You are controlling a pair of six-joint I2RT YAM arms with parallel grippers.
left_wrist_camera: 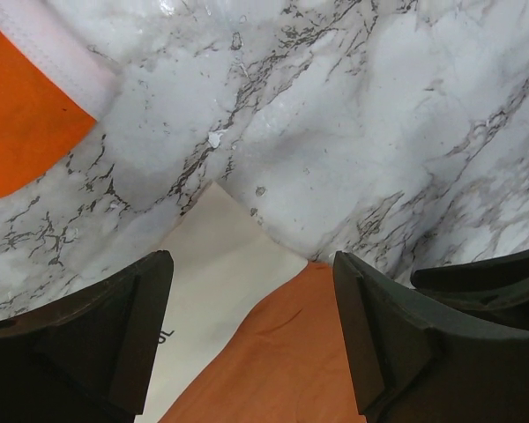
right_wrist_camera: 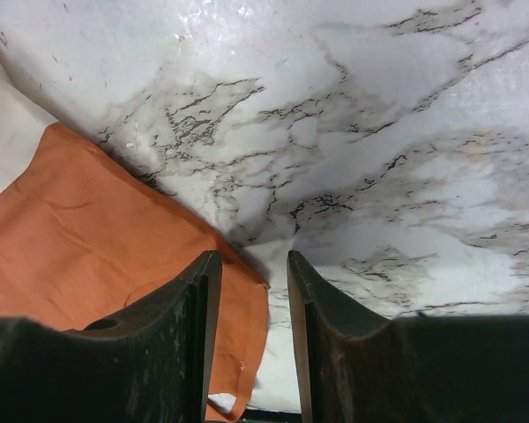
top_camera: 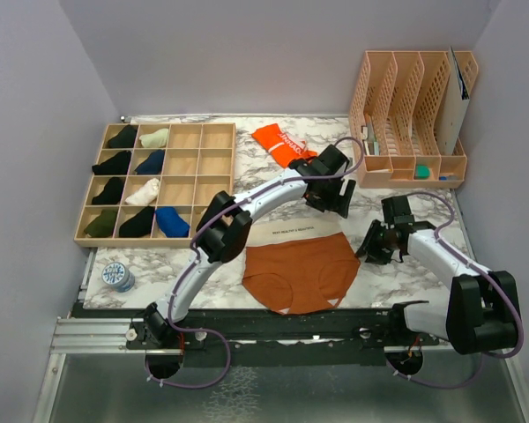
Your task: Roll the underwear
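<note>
Spread flat on the marble table, the rust-brown underwear (top_camera: 301, 273) has its pale waistband (top_camera: 291, 231) toward the back. Over the waistband's right end, my left gripper (top_camera: 335, 210) stands open; in the left wrist view the waistband corner (left_wrist_camera: 247, 242) lies below and between its spread fingers. At the right edge of the cloth is my right gripper (top_camera: 370, 256), part open, with a narrow gap. Its fingers (right_wrist_camera: 210, 300) point down near the underwear's side edge (right_wrist_camera: 185, 220) in the right wrist view. Neither gripper is seen holding cloth.
An orange garment (top_camera: 282, 144) lies behind my left arm. The wooden sorter (top_camera: 183, 166) with rolled pieces stands at the left, a peach divided rack (top_camera: 406, 106) at the back right. A round tin (top_camera: 117, 276) sits front left.
</note>
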